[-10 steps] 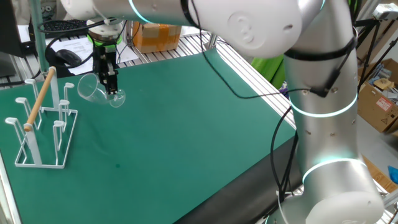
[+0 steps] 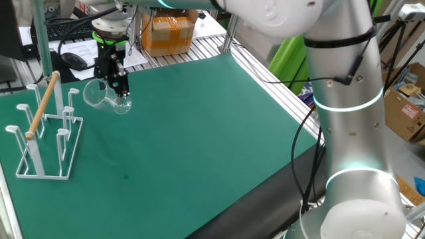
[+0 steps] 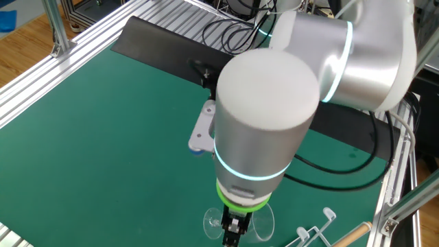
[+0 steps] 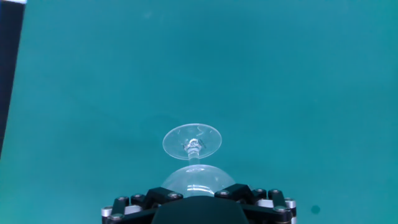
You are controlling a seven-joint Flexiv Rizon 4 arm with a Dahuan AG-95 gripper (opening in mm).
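A clear stemmed glass [image 2: 98, 95] lies on its side in the air or near the green mat, its bowl toward the rack and its round foot turned to the right. My gripper [image 2: 122, 93] points down and is closed on the bowl of the glass. From above, the foot [image 3: 212, 224] shows on one side of the black fingers [image 3: 232, 235] and the bowl's rim [image 3: 263, 223] on the other. In the wrist view the glass foot [image 4: 192, 141] stands out beyond the bowl; the exact contact is hidden. Whether the glass touches the mat cannot be told.
Left of the glass stands a white rack [image 2: 66, 176] with upright hooks and a wooden handle [image 2: 43, 106]. A cardboard box [image 2: 168, 34] and a black mouse [image 2: 74, 61] lie beyond the mat. The mat's middle and right [image 2: 199, 133] are clear.
My gripper has turned and tilted a little, and the glass has turned slightly with it, its foot showing wider. The upper arm and its cable have shifted. The rack is unmoved.
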